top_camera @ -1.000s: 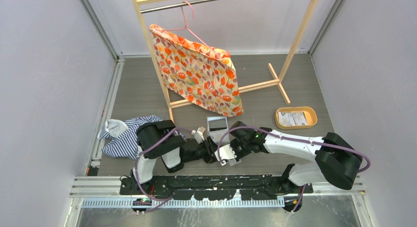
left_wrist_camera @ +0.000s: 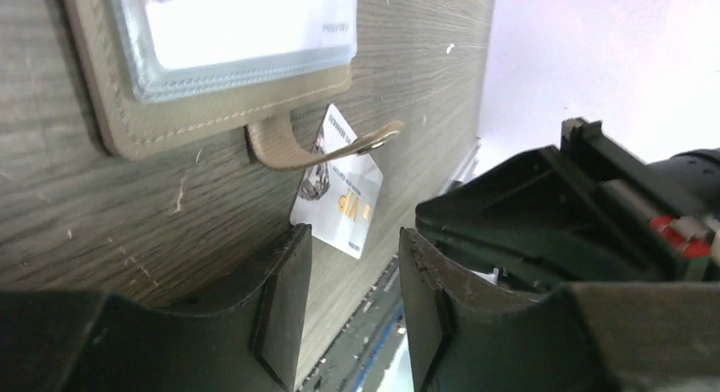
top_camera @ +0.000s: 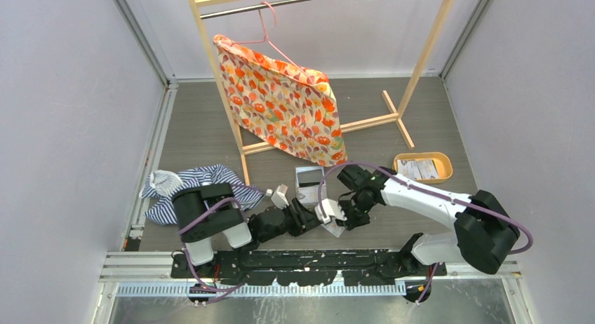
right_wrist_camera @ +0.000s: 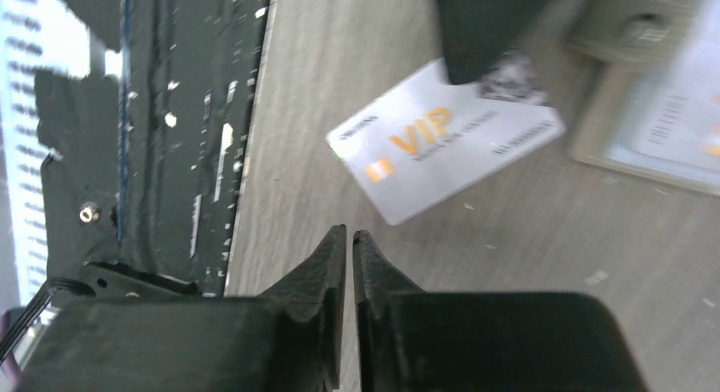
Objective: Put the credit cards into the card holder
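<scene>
On the table lies a white VIP card, flat and just off the front of the card holder. The holder is taupe with a clear window, and its strap sticks out over part of the card in the left wrist view. My left gripper is partly open above the table near the card, its gap empty. My right gripper has a narrow gap between its fingertips and holds nothing; it hovers beside the card. In the top view, the arms hide part of card and holder.
A yellow tray holding several cards stands at the right. Striped cloth lies at the left. Behind, a flowered cloth hangs on a wooden rack. Both grippers are close together.
The right gripper went slightly right, still covering part of the card. The holder stays put.
</scene>
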